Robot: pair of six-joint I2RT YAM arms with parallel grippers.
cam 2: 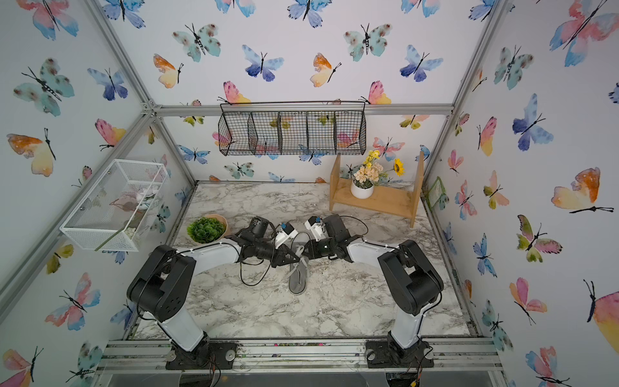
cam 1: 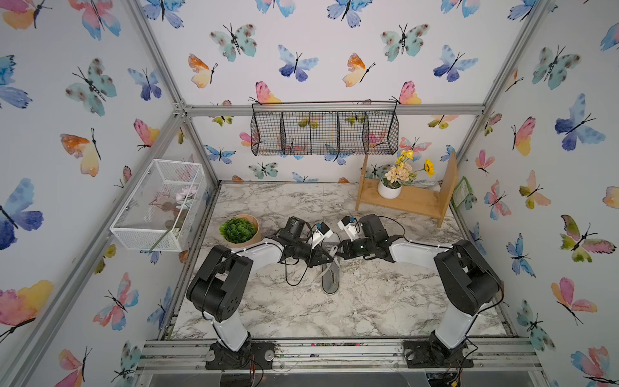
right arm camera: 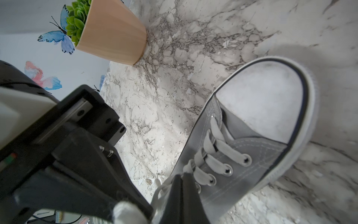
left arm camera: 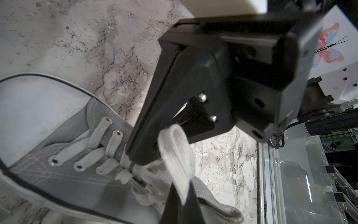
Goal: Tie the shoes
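A grey canvas shoe (cam 1: pixel 330 282) with a white toe cap lies on the marble table between my two grippers. White laces (left arm camera: pixel 100 132) cross through its eyelets. In the left wrist view my left gripper is shut on a white lace loop (left arm camera: pixel 176 153), which stands up from the fingers. My right gripper is shut low over the shoe's (right arm camera: pixel 261 100) lacing, and nothing shows between its fingertips. A blurred white lace piece (right arm camera: pixel 128 213) shows beside it, in front of the left gripper's dark body. The knot area is partly hidden by the grippers.
A potted green plant (cam 1: pixel 238 230) stands behind the left arm. At the back right is a wooden shelf (cam 1: pixel 403 201) with a flower pot (cam 1: pixel 388 189). The front of the table is clear. Both grippers are very close together.
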